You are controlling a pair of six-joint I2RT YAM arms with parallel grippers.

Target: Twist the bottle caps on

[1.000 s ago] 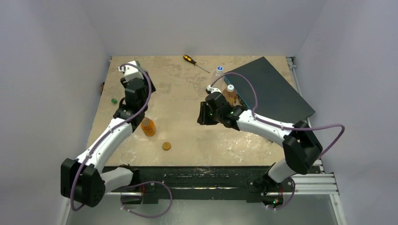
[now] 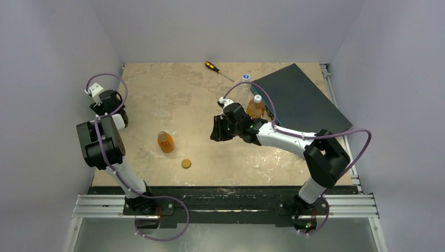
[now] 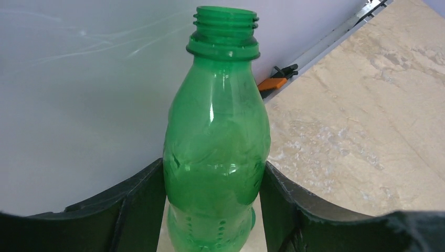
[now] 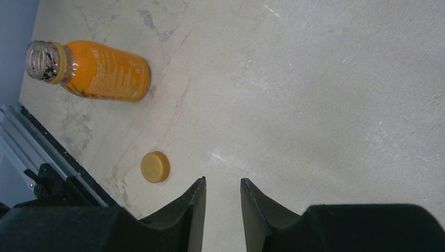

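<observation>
A capless green bottle [image 3: 218, 121] stands between the fingers of my left gripper, which is shut on its sides. Behind it on the table shows a green sliver, apparently a cap [image 3: 253, 218]. From above, the left gripper [image 2: 96, 108] is by the left wall and hides the bottle. An orange bottle [image 2: 166, 142] stands uncapped on the left of the table, its threaded neck [image 4: 44, 60] bare. To its lower right lies an orange-brown cap [image 2: 186, 164]. Over the table's middle my right gripper is open, nothing between its fingers.
Two capped bottles stand at the right: a clear one [image 2: 244, 89] with a blue cap, an amber one [image 2: 255, 108] with a white cap. A dark panel [image 2: 304, 100] lies beyond them. A screwdriver [image 2: 219, 70] rests at the back. The centre is clear.
My left arm has swung left to the wall, taking the green bottle along and covering the green cap from above. The right gripper has shifted slightly left. The orange bottle and its neighbouring cap are unmoved.
</observation>
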